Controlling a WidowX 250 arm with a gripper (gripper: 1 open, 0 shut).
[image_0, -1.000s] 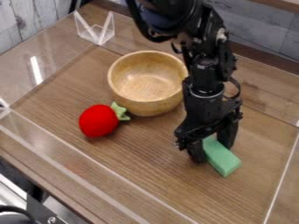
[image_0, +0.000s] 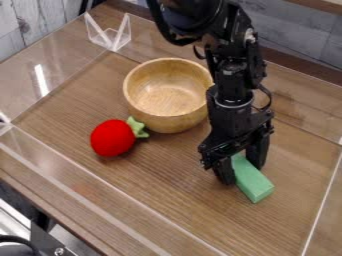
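The black gripper (image_0: 235, 154) reaches down over a green block (image_0: 249, 187) on the wooden table, its lower parts around the block's back end. Whether its fingers are closed on the block is hidden by the dark linkage. The block lies at the lower right of the camera view.
A wooden bowl (image_0: 163, 92) stands left of the arm. A red tomato-like object (image_0: 112, 138) with a green top lies at the left. The table (image_0: 94, 210) is clear at the front and along the right side.
The gripper and arm have shifted slightly to the left.
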